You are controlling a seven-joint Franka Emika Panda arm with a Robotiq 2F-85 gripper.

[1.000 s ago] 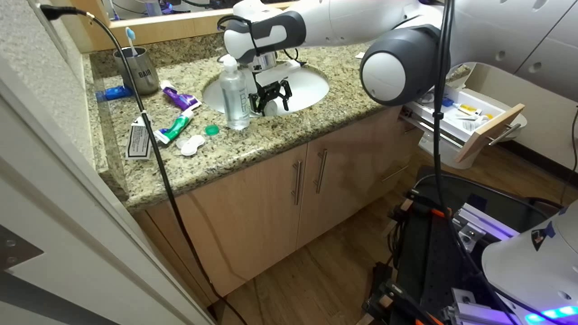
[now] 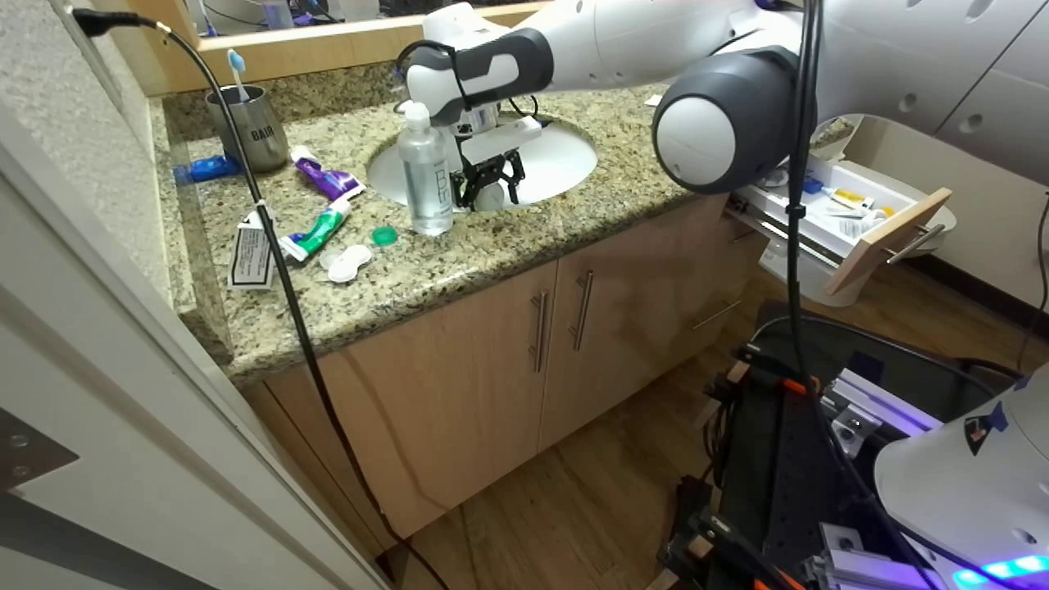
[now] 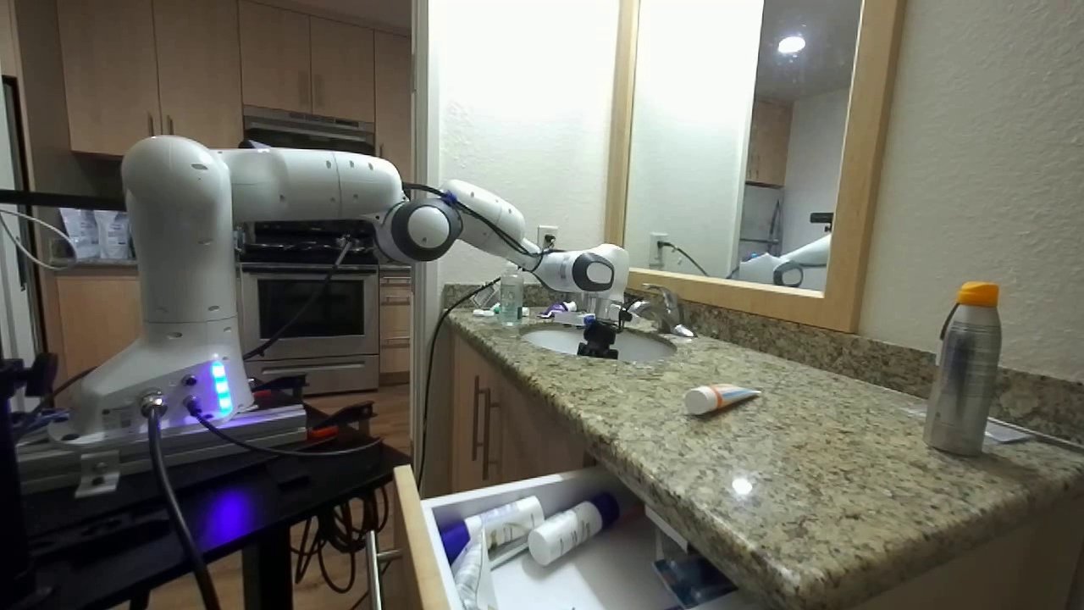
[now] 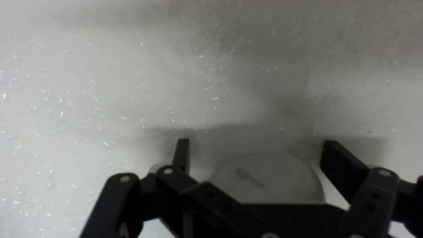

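Observation:
My gripper (image 2: 488, 200) is lowered into the white sink basin (image 2: 562, 162), its black fingers spread open. Between those fingers, in the wrist view, lies a pale, rounded object (image 4: 273, 178) with a small dark mark on its top. The gripper's own linkage covers its near part, so what it is cannot be made out. Bare basin shows beside both fingertips (image 4: 181, 152). From the side, the gripper (image 3: 600, 351) points down over the sink, near the faucet (image 3: 666, 305).
A clear pump bottle (image 2: 427, 177) stands at the sink's rim, close to the gripper. Left of it lie a purple tube (image 2: 327, 180), a green tube (image 2: 321, 228) and a metal cup (image 2: 257, 133). A white tube (image 3: 719, 397) rests on the right counter. A drawer (image 3: 409, 539) hangs open below.
The gripper has shifted very slightly down and left in the basin, and the hand's white part has tilted a little. The objects on the counter have stayed put.

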